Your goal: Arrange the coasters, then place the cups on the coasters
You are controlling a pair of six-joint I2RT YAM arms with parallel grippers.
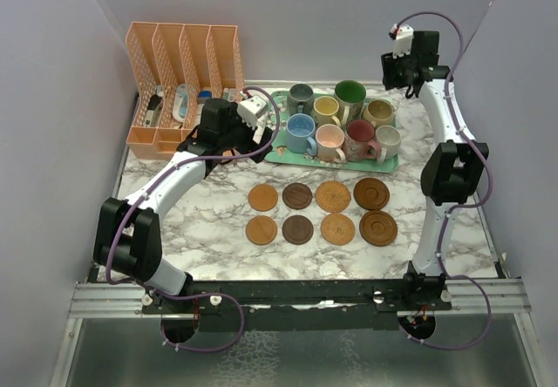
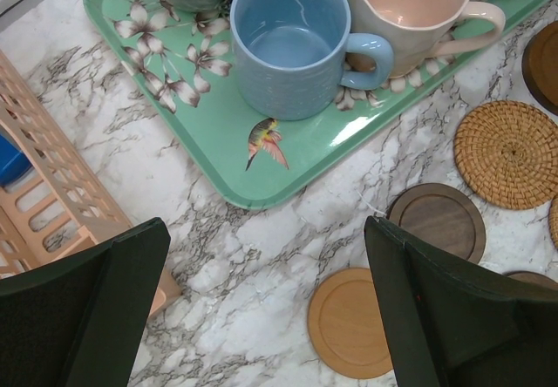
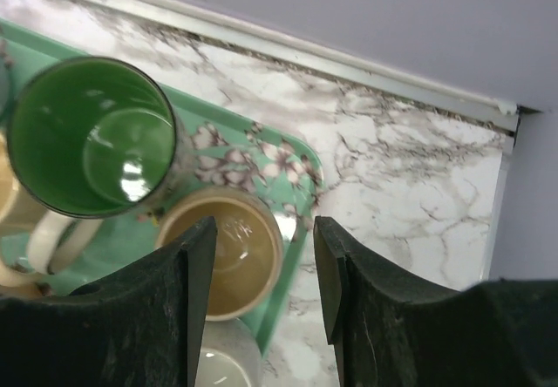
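A green tray holds several cups, among them a blue mug, a pink mug, a green mug and a tan cup. Several round coasters, wooden and woven, lie in two rows in front, such as a woven coaster. My left gripper is open beside the tray's left end, empty. My right gripper hangs at the back right above the tan cup, its fingers apart with nothing visibly held between them.
A peach divided rack with small items stands at the back left. Bare marble lies right of the tray, bounded by walls. The front left table is clear.
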